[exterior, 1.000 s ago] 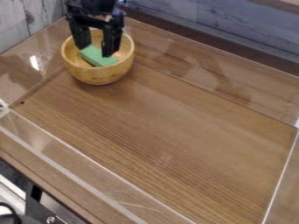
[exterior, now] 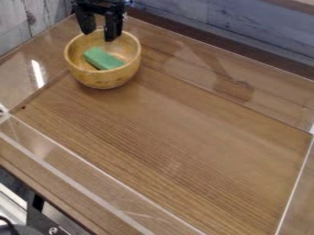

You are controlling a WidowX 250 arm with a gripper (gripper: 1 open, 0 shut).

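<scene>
A round yellow-tan bowl (exterior: 103,79) sits at the top left of the wooden table, with a green block (exterior: 102,57) lying inside it. My dark gripper (exterior: 95,31) is at the top edge of the view, above the back of the bowl, its two fingers apart with nothing seen between them. Its upper part is cut off by the frame.
The wooden table (exterior: 185,147) is clear to the right and in front of the bowl. A grey-blue wall (exterior: 233,23) runs along the back, and a pale wall stands at the far left.
My gripper has moved back and up, away from the middle of the bowl, uncovering more of the green block, which stays in the bowl.
</scene>
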